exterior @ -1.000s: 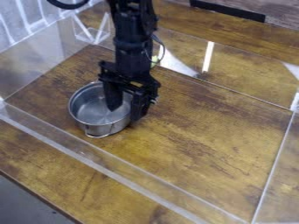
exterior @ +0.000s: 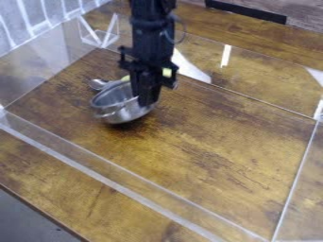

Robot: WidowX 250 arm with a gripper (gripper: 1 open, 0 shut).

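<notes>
A steel pot [exterior: 117,106] sits tilted on the wooden table at the left centre, its image somewhat blurred. The black gripper [exterior: 142,87] is over the pot's right side, pointing down. Whether its fingers are on the rim or inside the pot is too blurred to tell. A small pale yellow object [exterior: 164,74] is partly hidden behind the arm.
Clear acrylic walls surround the wooden work surface [exterior: 221,151]. The right and front of the surface are clear. White glare shows on the acrylic behind the arm at the back.
The gripper has risen slightly, and the pot has shifted up and back and now appears tilted, with a metal piece showing at its back left.
</notes>
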